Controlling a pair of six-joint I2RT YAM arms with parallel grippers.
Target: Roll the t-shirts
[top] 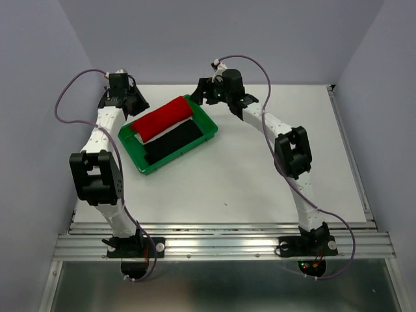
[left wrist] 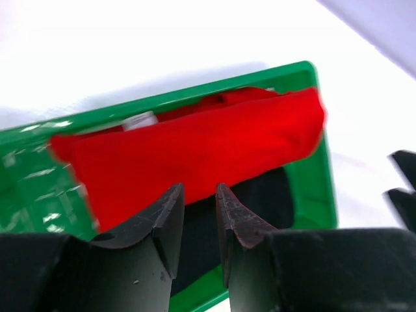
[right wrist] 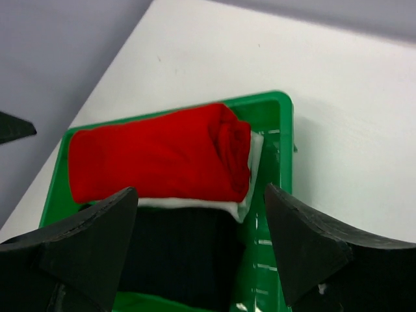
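A green tray [top: 145,170] stands at the left of the table. Inside it, a red rolled shirt [top: 162,119] lies along the far side, a flat black bundle [top: 172,141] along the near side, and white cloth [top: 151,138] shows between them. My left gripper [top: 143,106] hangs over the tray's far left corner; its fingers [left wrist: 170,224] stand a little apart, with nothing gripped. Off the tray's far right corner is my right gripper [top: 197,94]. Its fingers [right wrist: 118,224] are widely parted and empty, and the red roll [right wrist: 153,153] lies clear of them.
Bare white table [top: 273,182] covers the middle and right. A grey wall [top: 221,39] rises behind the tray, and another [top: 32,130] stands close by the left arm. Both arms' purple cables [top: 266,84] loop above the table.
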